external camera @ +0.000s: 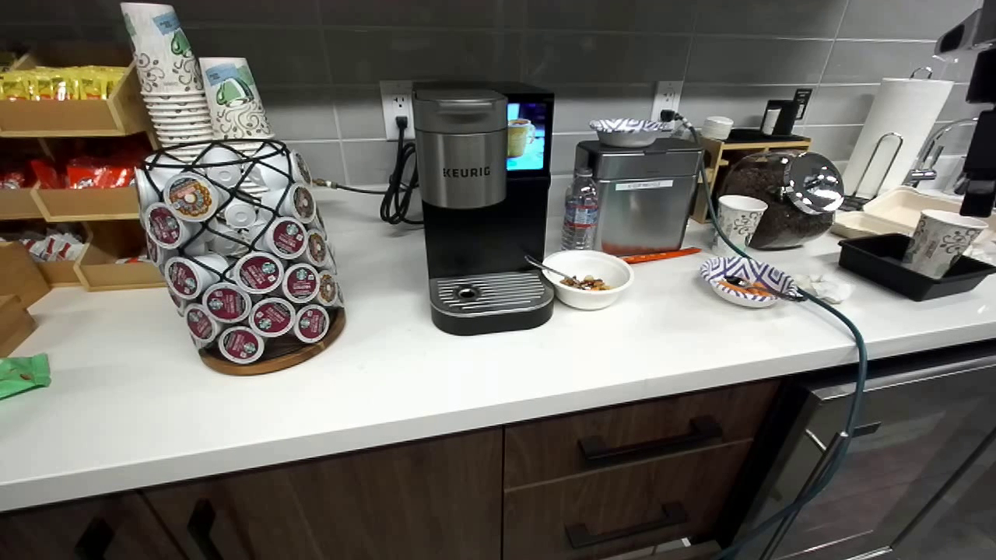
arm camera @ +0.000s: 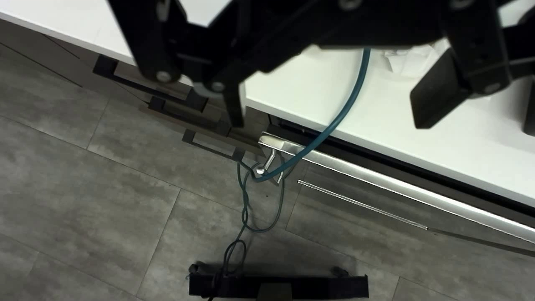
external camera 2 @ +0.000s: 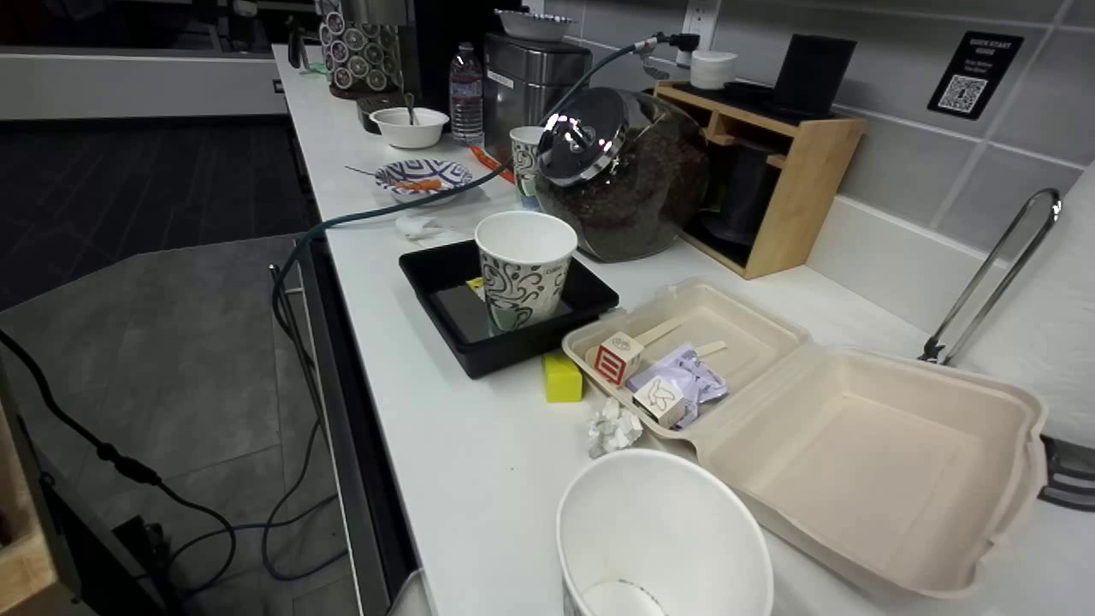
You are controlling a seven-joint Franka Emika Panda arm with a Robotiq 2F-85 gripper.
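My gripper stands open in the wrist view, its dark fingers (arm camera: 435, 98) wide apart and nothing held between them. Beneath it run the white counter's front edge and a teal cable (arm camera: 346, 108). Only a dark piece of the arm shows at the right border of exterior view 1. A patterned paper cup (external camera 2: 525, 272) stands in a black tray (external camera 2: 436, 308). Closer to the camera in exterior view 2 is another paper cup (external camera 2: 667, 524), cut off by the frame. An open takeout box (external camera 2: 883, 462) holds two stamped blocks and a purple packet (external camera 2: 689, 375).
On the counter stand a Keurig machine (external camera: 464, 168), a pod rack (external camera: 243, 261), a white bowl (external camera: 590, 291), a patterned bowl (external camera: 747, 280) and a tilted glass jar (external camera: 770, 205). The teal cable hangs over the edge. Counter space in front of the Keurig is clear.
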